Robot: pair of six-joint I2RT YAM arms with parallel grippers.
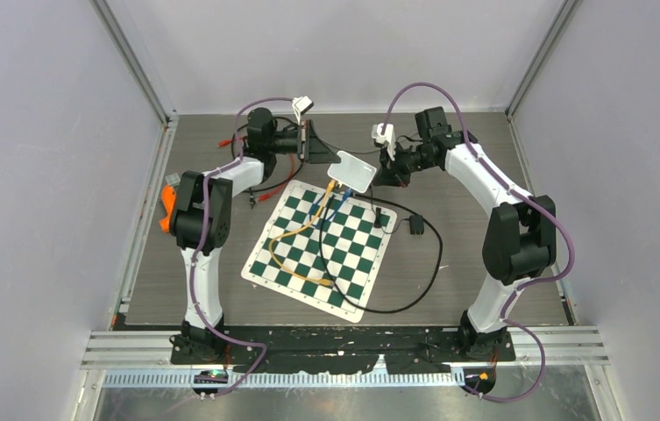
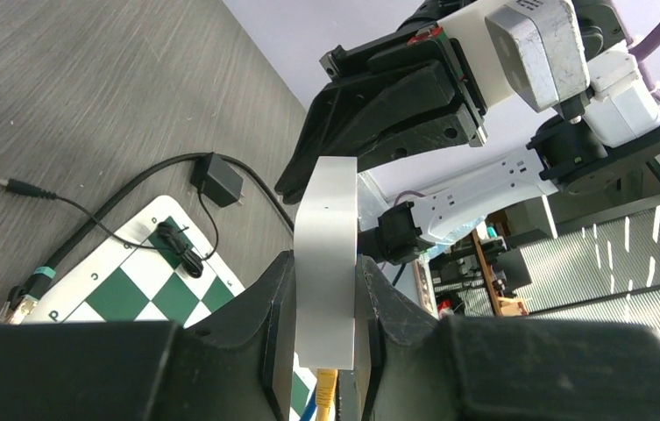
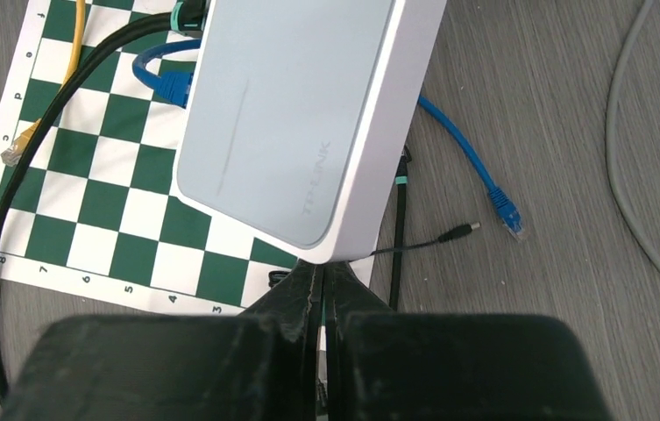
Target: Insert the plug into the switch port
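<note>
The white TP-LINK switch (image 1: 351, 172) is held aloft over the top of the checkered board (image 1: 308, 263). My left gripper is shut on it, seen edge-on in the left wrist view. Cables hang from its side, among them a yellow plug (image 2: 325, 390) and a blue plug (image 3: 173, 86). My right gripper is at the switch's right, pointing down, with its fingers together; what is between them is hidden. A thin black cable with a barrel plug (image 3: 459, 231) runs near it.
A black power adapter (image 1: 416, 224) lies right of the board. A loose blue plug (image 3: 506, 210), a grey cable (image 3: 624, 175) and a long black cable are also in view. Orange items (image 1: 168, 202) lie at the left. The front right floor is fairly clear.
</note>
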